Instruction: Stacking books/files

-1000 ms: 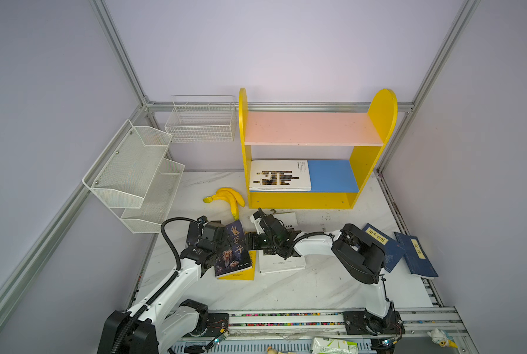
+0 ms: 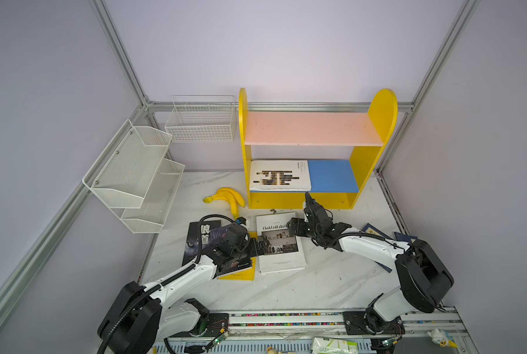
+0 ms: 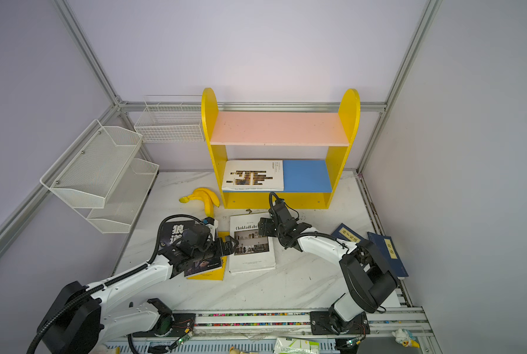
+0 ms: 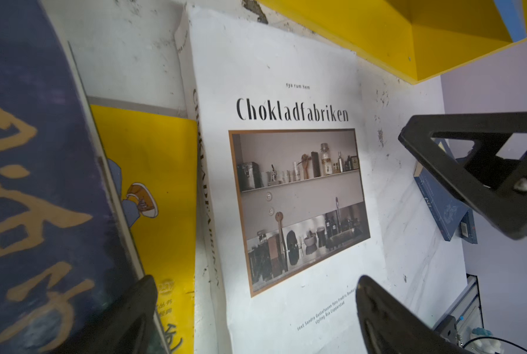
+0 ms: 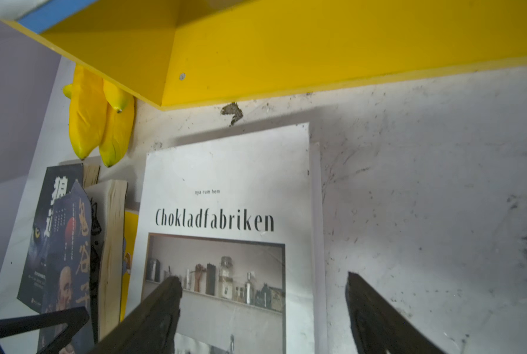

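A white Chokladfabriken book (image 2: 278, 260) lies flat at the table's middle, below the shelf. My left gripper is open over its left edge, nothing between the fingers. My right gripper is over the book's right side, part open, holding nothing. Dark books (image 5: 60, 247) and a yellow book (image 2: 237, 274) lie to the left. A white book (image 2: 280, 174) lies on the left half of the blue shelf (image 2: 331, 175).
Bananas (image 3: 198, 197) lie left of the yellow bookcase (image 3: 275, 200). Mesh racks (image 3: 104, 171) hang at the left, a wire basket (image 3: 169, 126) at the back. Two blue books (image 3: 387, 256) lie at the right. The pink top shelf (image 3: 278, 126) is empty.
My left gripper has moved right toward the white book. My right arm has moved back and rightward, uncovering the book's title.
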